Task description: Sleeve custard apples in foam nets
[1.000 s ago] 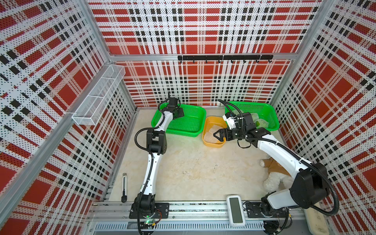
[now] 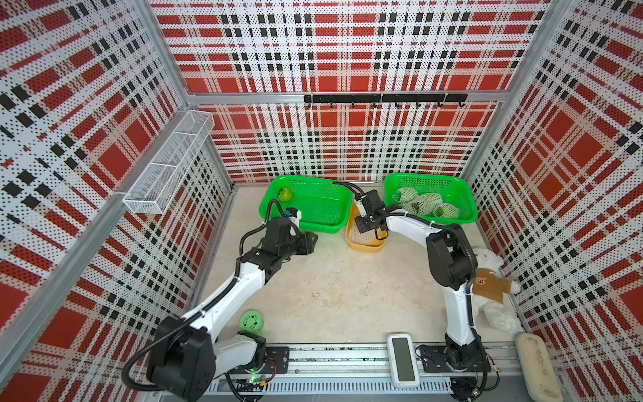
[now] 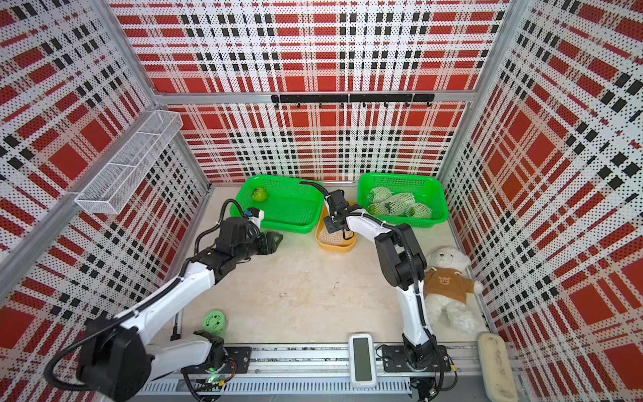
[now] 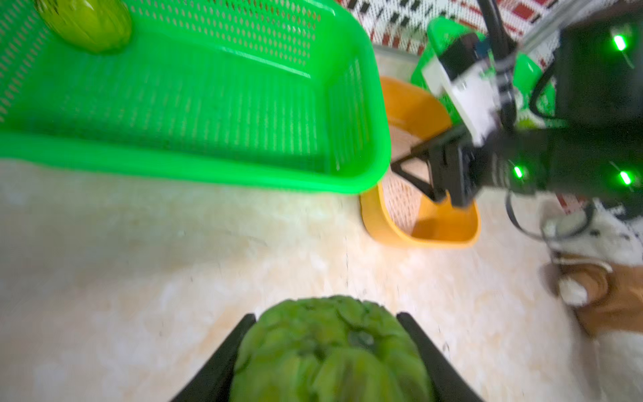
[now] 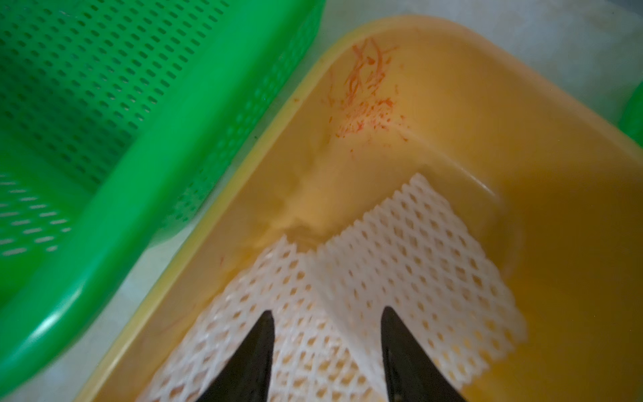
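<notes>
My left gripper (image 2: 306, 242) is shut on a green custard apple (image 4: 328, 348), out of the left green basket (image 4: 221, 100), over the table near its front edge. Another custard apple (image 4: 87, 20) sits in that basket's left end. My right gripper is over the orange tray (image 5: 509, 107), fingers part open with nothing seen held between them, above white foam nets (image 5: 415, 268). Netted fruits (image 3: 400, 203) lie in the right green basket (image 3: 432, 187).
A plush bear (image 3: 445, 288) lies at the right side. A wire shelf (image 2: 167, 160) hangs on the left wall, a white device (image 2: 402, 358) lies on the front rail. The table's middle is clear.
My left arm has drawn back from inside the left basket toward the front, now holding the custard apple. My right gripper has moved leftward and turned down over the nets in the orange tray.
</notes>
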